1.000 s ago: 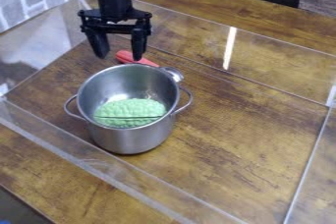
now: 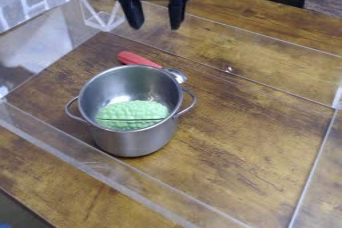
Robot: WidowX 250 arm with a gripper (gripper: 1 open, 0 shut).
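My black gripper (image 2: 154,10) hangs open at the top of the camera view, above and behind a steel pot, with nothing between its fingers. The pot (image 2: 128,138) stands on the wooden board at the centre left. Inside it lies a green, bumpy object (image 2: 134,109) with a thin dark line across it. A red-handled utensil (image 2: 138,60) with a metal end lies just behind the pot, partly hidden by its rim.
Clear transparent panels border the wooden surface (image 2: 247,147) on several sides. The area to the right of the pot is bare wood. A pale railing-like structure is at the upper left.
My gripper has moved up and to the right, away from the pot and the red-handled utensil. The pot and its contents look unchanged.
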